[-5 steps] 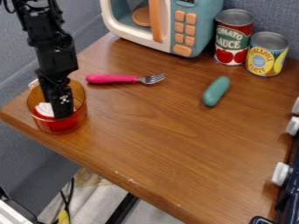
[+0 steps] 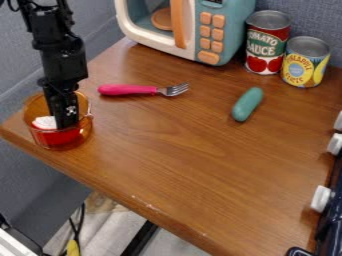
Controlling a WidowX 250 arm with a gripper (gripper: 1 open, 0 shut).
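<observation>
My black gripper reaches down into a red-orange translucent bowl at the left edge of the wooden table. A white object lies in the bowl by the fingertips. Whether the fingers are closed on it is hard to see.
A pink-handled fork, a teal cylindrical object, a toy microwave, a tomato can and a yellow can stand or lie on the table. A dark appliance with white knobs is at the right. The table's middle is clear.
The gripper has shifted slightly within the bowl over the last second, and the bowl has moved slightly to the left; the objects outside the bowl look unchanged.
</observation>
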